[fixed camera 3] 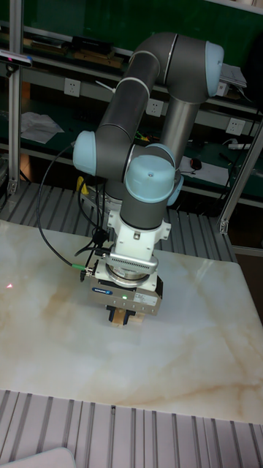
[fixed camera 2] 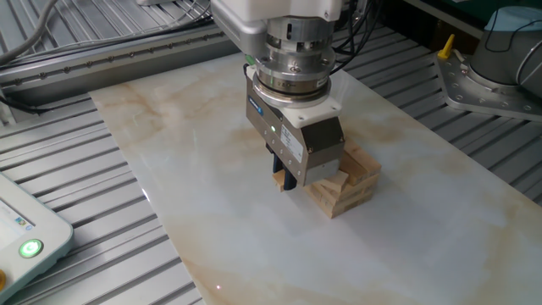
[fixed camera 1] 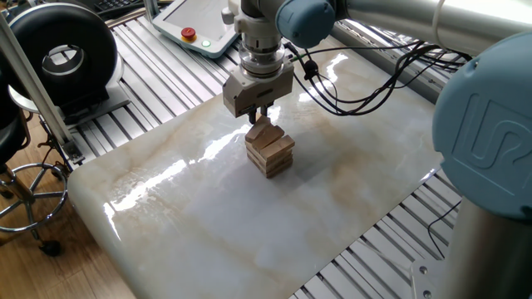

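A small stack of wooden blocks [fixed camera 1: 270, 159] stands on the marbled board, layers laid crosswise. My gripper [fixed camera 2: 284, 175] points down at the side of its top layer. One wooden block [fixed camera 1: 259, 130] sits askew at the top of the stack and reaches out from it to my fingers. In exterior view 3 this block [fixed camera 3: 119, 316] shows between the two dark fingers [fixed camera 3: 109, 314], which appear shut on it. Its near end sticks out past the fingers in exterior view 2. The gripper body covers part of the stack there, and the exact contact is hidden.
The marbled board [fixed camera 1: 195, 237] is clear around the stack. A teach pendant with a red stop button [fixed camera 1: 189, 34] rests at the board's far side in exterior view 1. Black cables [fixed camera 1: 366, 104] hang from the arm beside the gripper.
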